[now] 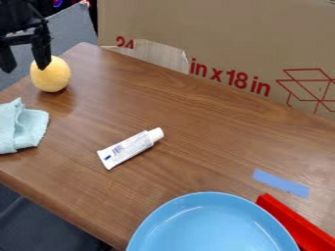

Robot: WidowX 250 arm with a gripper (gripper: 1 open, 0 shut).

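The black gripper (23, 49) is at the upper left edge, partly out of frame, open, with its fingers beside and above a yellow egg-shaped object (51, 76) standing on the wooden table (210, 127). A light blue cloth (19, 126) lies at the left edge. A white tube (129, 147) lies near the middle, and a blue plate (211, 227) sits at the bottom.
A red object (296, 225) lies at the right beside the plate, with a strip of blue tape (280, 183) near it. A cardboard box (222, 39) stands along the back. The middle-right of the table is clear.
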